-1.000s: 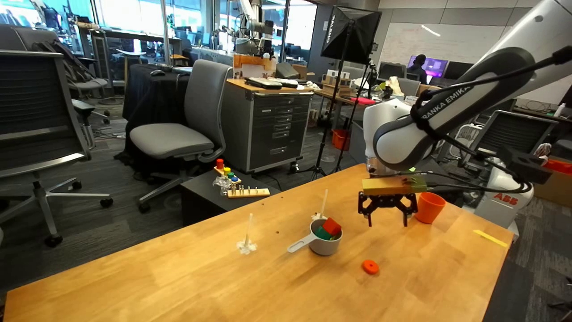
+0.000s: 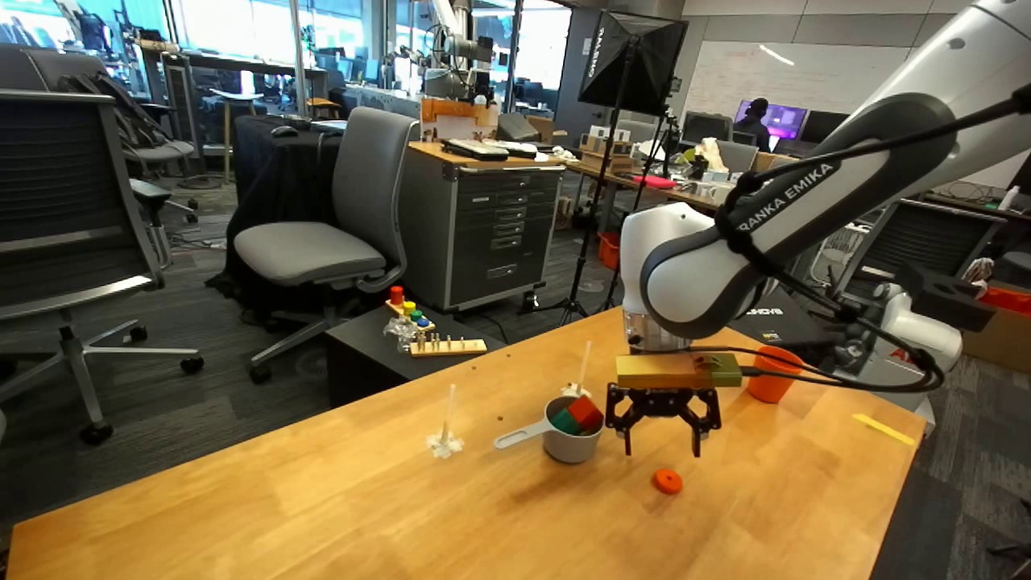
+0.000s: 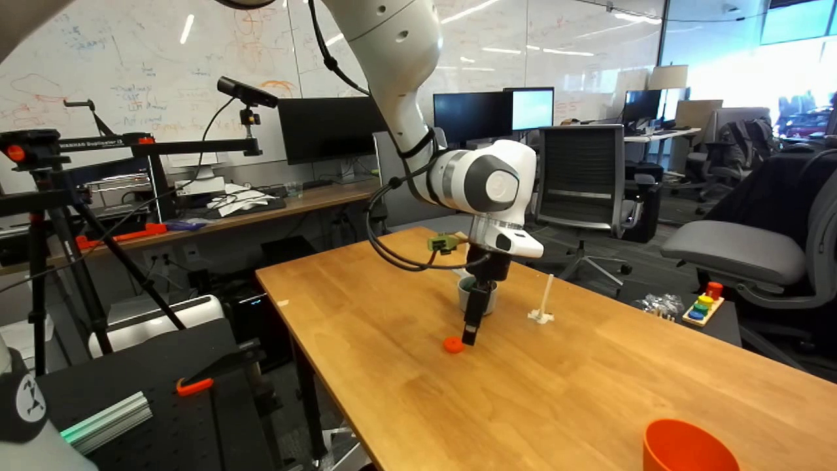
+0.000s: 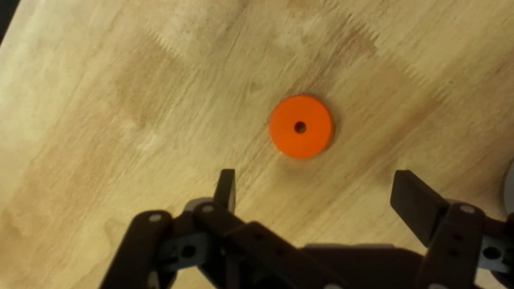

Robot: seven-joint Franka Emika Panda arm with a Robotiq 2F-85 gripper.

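An orange disc [image 2: 668, 482] with a small centre hole lies flat on the table. My gripper [image 2: 663, 453] is open, pointing down above the table, with nothing between its fingers. In the wrist view the disc [image 4: 289, 139] appears ahead of the gap between the two fingertips, apart from both. A grey measuring cup [image 2: 570, 446] with a handle stands close beside the gripper, holding a red block [image 2: 585, 412] and a green block [image 2: 563, 421]. Exterior view 2 shows the gripper [image 3: 469, 339] near the disc [image 3: 452, 345], the cup [image 3: 465, 297] partly hidden behind it.
Two thin upright pegs stand on the table, one at left [image 2: 449, 420] and one behind the cup [image 2: 585, 366]. An orange cup [image 2: 773, 377] stands toward the right, and a yellow tape strip [image 2: 883, 428] lies near the right edge. The table's front left is clear.
My gripper has moved left and lower in exterior view 1, still open. The measuring cup has shifted slightly left with its blocks. The orange disc has stayed put.
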